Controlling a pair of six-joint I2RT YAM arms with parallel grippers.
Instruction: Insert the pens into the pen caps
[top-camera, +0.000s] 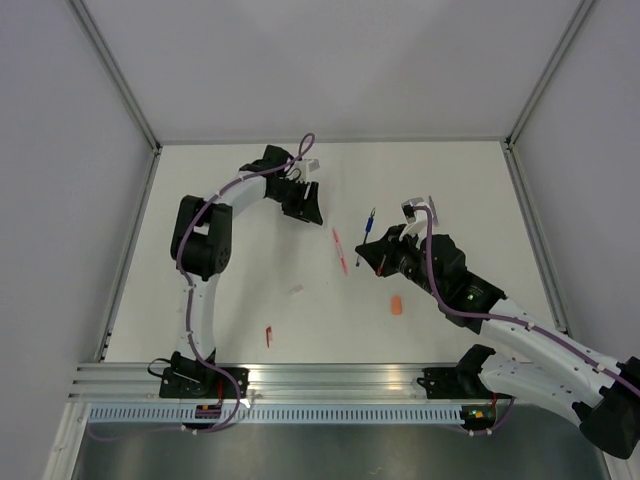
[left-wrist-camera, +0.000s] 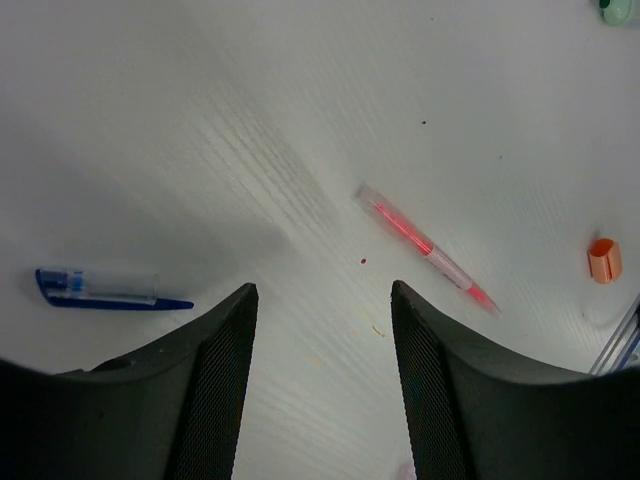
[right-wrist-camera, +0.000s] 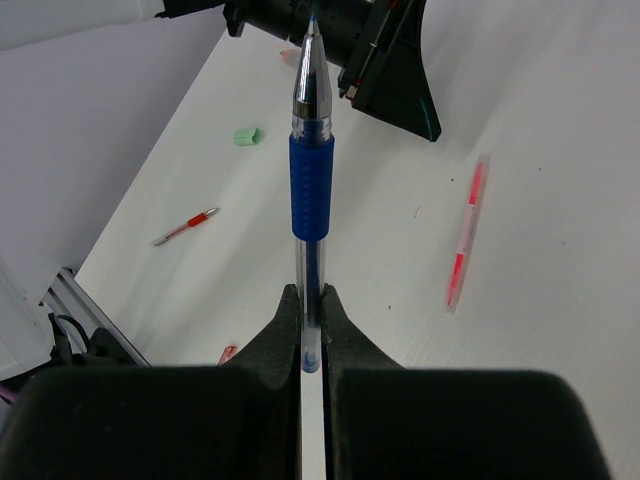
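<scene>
A blue pen (right-wrist-camera: 311, 185) stands upright, tip up, in my right gripper (top-camera: 378, 262), which is shut on it. My left gripper is open and empty above the table. In the left wrist view a blue pen cap (left-wrist-camera: 110, 300) lies at lower left, an orange cap (left-wrist-camera: 605, 260) at right, and a green cap (left-wrist-camera: 614, 8) at the top corner. A pink pen (left-wrist-camera: 425, 245) lies between the arms. A red pen (right-wrist-camera: 185, 225) lies in the right wrist view.
The table (top-camera: 340, 330) is bordered by walls and metal rails. Small red and orange items lie near the front. Much of the middle is clear.
</scene>
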